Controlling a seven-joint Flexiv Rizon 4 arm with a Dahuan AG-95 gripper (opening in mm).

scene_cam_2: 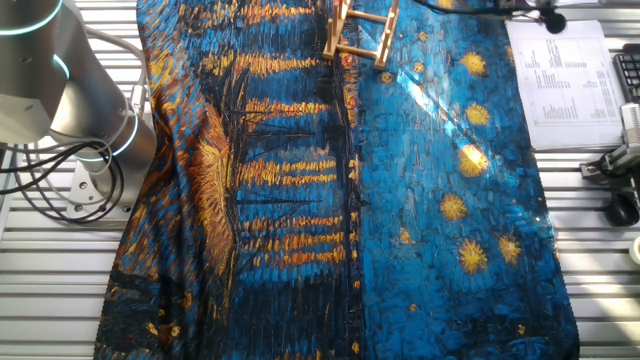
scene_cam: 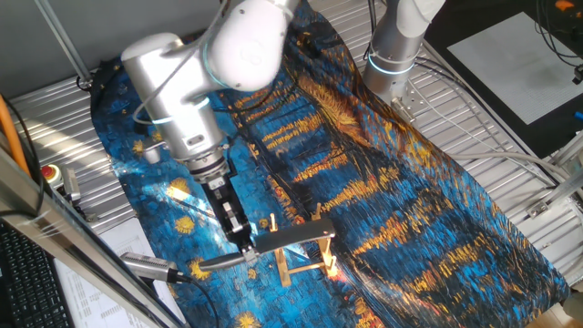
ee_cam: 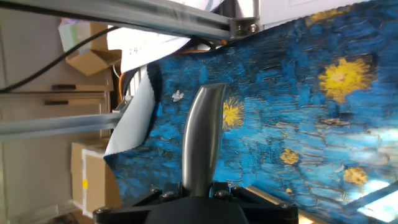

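A knife with a broad dark blade [scene_cam: 297,235] and a grey metal handle [scene_cam: 223,261] is held crosswise by my gripper [scene_cam: 250,255], which is shut on it near where handle and blade meet. In exterior view 1 the blade points right and passes over a small wooden rack [scene_cam: 305,268]; whether it touches the rack I cannot tell. The wrist view shows the knife's handle [ee_cam: 203,134] rising from between the fingers, the blade hidden there. Exterior view 2 catches the wooden rack [scene_cam_2: 362,36] at its top edge, with neither knife nor gripper clearly visible.
A painted blue and orange cloth [scene_cam: 383,196] covers the table. To the left of the gripper lies a grey device [scene_cam: 150,267] with a cable, near a metal frame post [scene_cam: 82,241]. The cloth right of the rack is free.
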